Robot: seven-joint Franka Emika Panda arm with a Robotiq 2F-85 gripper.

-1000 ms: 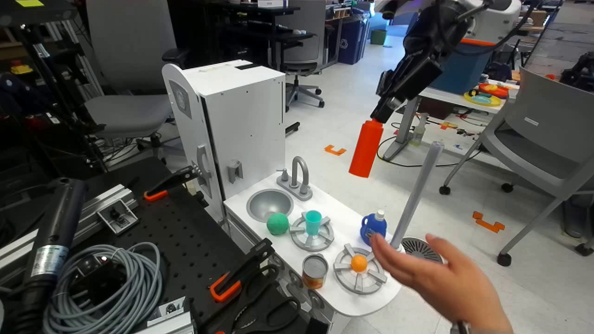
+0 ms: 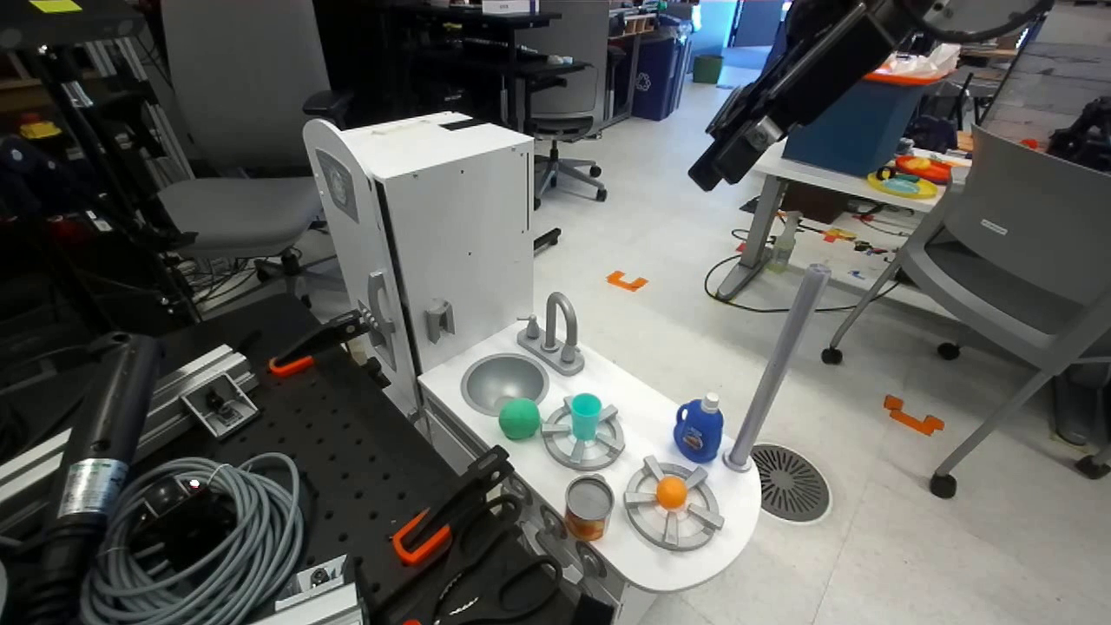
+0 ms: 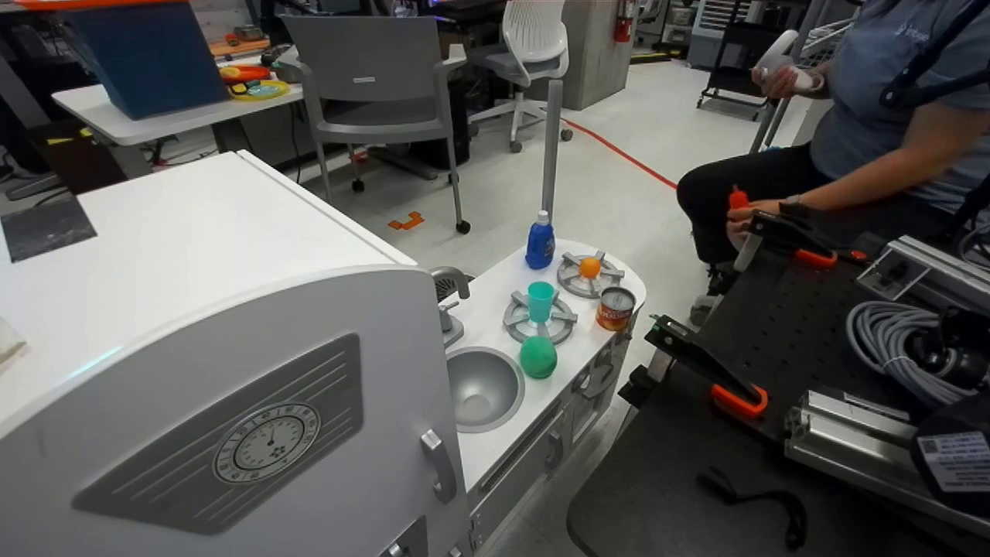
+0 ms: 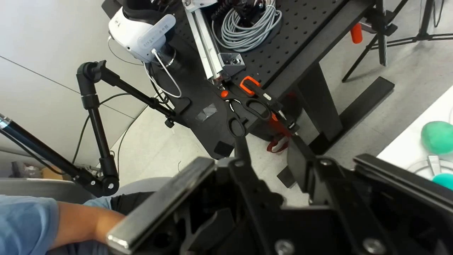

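My gripper is open, its two fingers apart with nothing between them. In exterior view 1 it hangs high above the floor, beyond the play kitchen counter [image 2: 640, 380]. On that counter are a green ball [image 2: 518, 417] beside the sink, a teal cup [image 2: 585, 416] on one burner, an orange ball [image 2: 672, 491] on the other burner, a can [image 2: 589, 507] at the front edge and a blue bottle [image 2: 699, 428] at the back. A red bottle [image 3: 739, 198] is by the seated person's hand, away from my gripper.
A white toy fridge [image 2: 458, 229] rises at the counter's left end, and a grey post [image 2: 779, 365] at its right end. The black pegboard table [image 2: 344, 469] carries scissors [image 4: 242, 112], clamps and coiled cable [image 4: 250, 27]. A person [image 3: 891, 130] sits close by.
A second ago the red bottle hung from my gripper with a hand reaching in below.
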